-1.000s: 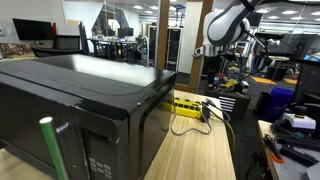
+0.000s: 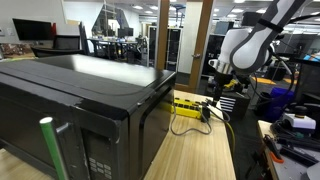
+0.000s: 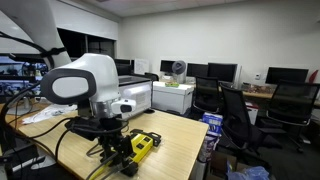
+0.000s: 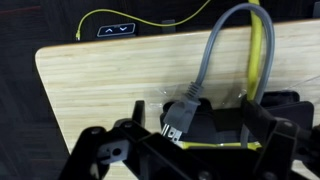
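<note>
A grey cable ends in a plug [image 4: 180, 115] that lies over the table edge area, seen between my spread fingers in the wrist view. My gripper stands open above it, holding nothing. From the side, the gripper [image 2: 220, 88] hangs at the far right end of the table, near a yellow power strip [image 2: 187, 108]. The same yellow strip [image 3: 143, 147] shows beside the white arm [image 3: 92, 82] in the second exterior view. A yellow cord [image 4: 255, 55] runs next to the grey cable. Some of the strip is hidden behind the gripper.
A large black microwave-like box [image 2: 85, 100] takes up much of the table on the left. Bare wooden tabletop [image 2: 197, 155] lies in front of the strip. Office chairs [image 3: 245, 115] stand beyond the table.
The arm has shifted to the right in exterior view 1 and sits a little larger in the picture. The strip and cables look unmoved.
</note>
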